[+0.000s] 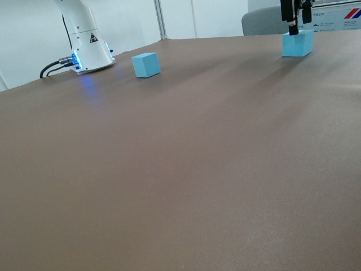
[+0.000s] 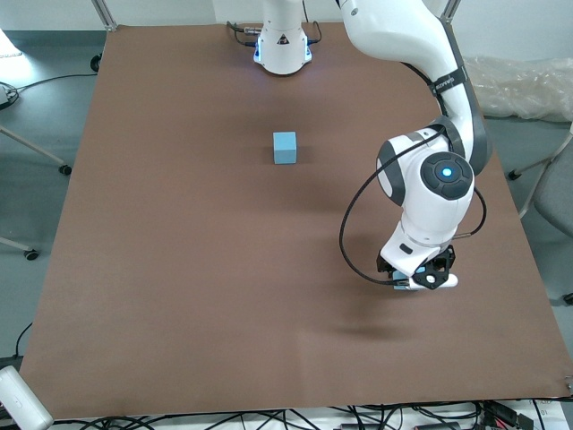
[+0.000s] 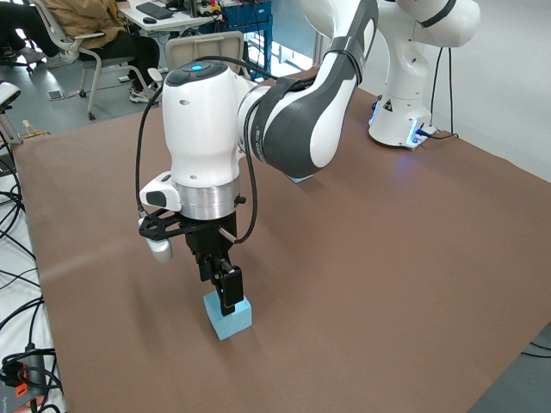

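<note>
The black gripper [image 3: 227, 303] hangs low over a light blue cube [image 3: 234, 323], its fingers reaching down at the cube's top; whether they grip it is unclear. In the top view the gripper [image 1: 299, 22] is at that cube [image 1: 298, 45]. In the left view the arm mostly covers this cube. A second blue cube [image 2: 285, 148] sits alone on the brown table [image 2: 224, 251], also seen in the top view [image 1: 146, 65].
The arm's white base [image 2: 282, 45] stands at the back of the table. A white cylinder [image 2: 22, 401] and cables lie at the near edge in the left view. The table's left is clear.
</note>
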